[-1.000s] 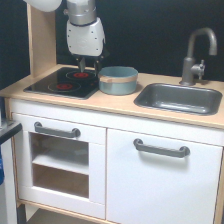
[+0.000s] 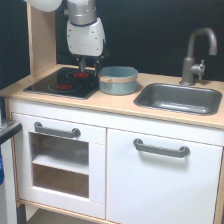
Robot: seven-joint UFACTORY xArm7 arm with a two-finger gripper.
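My gripper point(image 2: 90, 71) points downward from the white wrist at the top, between the stove and the pot. Its dark fingers are small against the dark background, so I cannot tell whether they are open or shut, or touching the pot. The grey-green pot point(image 2: 118, 83) stands upright on the wooden counter, just right of the black stove top point(image 2: 58, 87) with its reddish burner marks. The pot's left edge is close to the gripper.
A sink point(image 2: 180, 98) with a grey faucet point(image 2: 192, 62) occupies the counter's right side. Below are an oven door point(image 2: 95, 165) with a window and a plain cabinet door point(image 2: 150, 185), both shut. A wooden post point(image 2: 42, 45) rises at the back left.
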